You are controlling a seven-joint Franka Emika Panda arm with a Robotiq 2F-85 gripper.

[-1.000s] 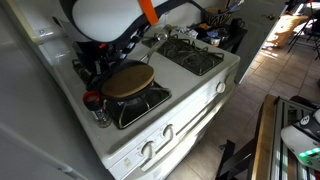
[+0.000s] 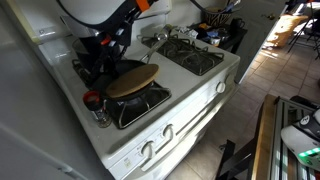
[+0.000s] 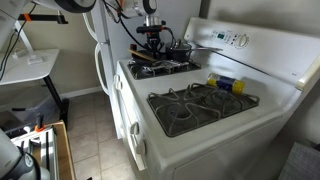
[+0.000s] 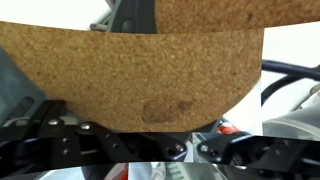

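A round, cork-brown disc (image 2: 134, 80) sits tilted over a dark pan (image 2: 150, 97) on the near-left burner in exterior view 1. My gripper (image 2: 104, 72) is at the disc's left edge, pointing down, with its fingers shut. Cork (image 4: 150, 75) fills much of the wrist view, very close to the camera, and covers the fingertips. Nothing shows clearly between the fingers, and whether the disc's rim is pinched there is hidden. In exterior view 2, the brown disc (image 3: 140, 55) appears small beside the gripper.
A red-topped jar (image 2: 93, 102) stands left of the burner. A lidded dark pot (image 3: 181, 50) is at the stove's back. Bare burner grates (image 3: 200, 106) lie to the right, with a yellow-and-blue container (image 3: 225, 84) behind them. Knobs (image 2: 147, 150) line the stove front.
Over the last second the disc shifted slightly right and tipped, showing a narrower outline. The arm moved a little with it. Only a little differs from a second ago.
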